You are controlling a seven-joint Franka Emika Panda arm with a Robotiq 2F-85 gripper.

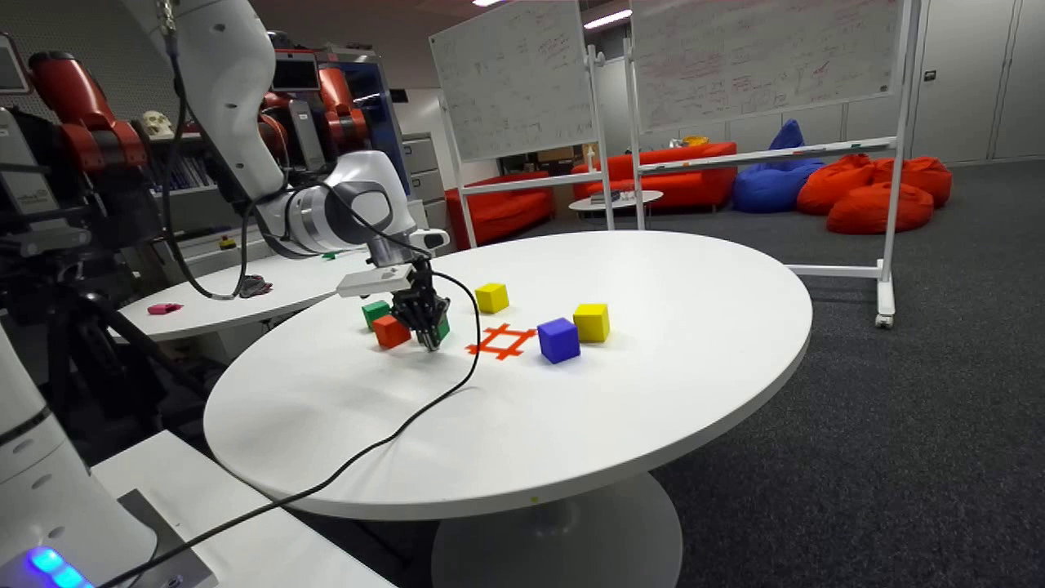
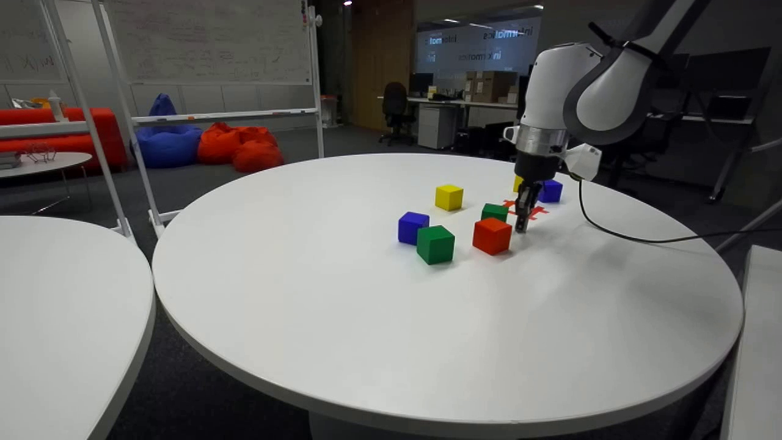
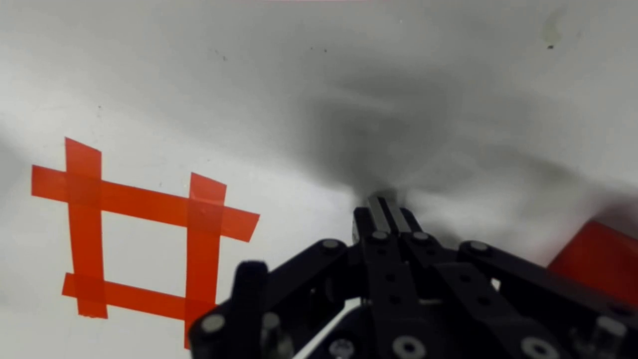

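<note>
My gripper points down close to the white tabletop, its two fingers pressed together and nothing visible between them. In the second exterior view its tips are just right of a red cube and a green cube. Part of the red cube shows at the right edge of the wrist view. Orange-red tape forms a crossed square left of the gripper there, with bare table inside it. In the first exterior view the fingers partly cover the nearer green cube.
A blue cube and a yellow cube stand right of the tape; another yellow cube lies behind it. Another blue cube and green cube sit close together. A black cable hangs across the front. Much of the table is free.
</note>
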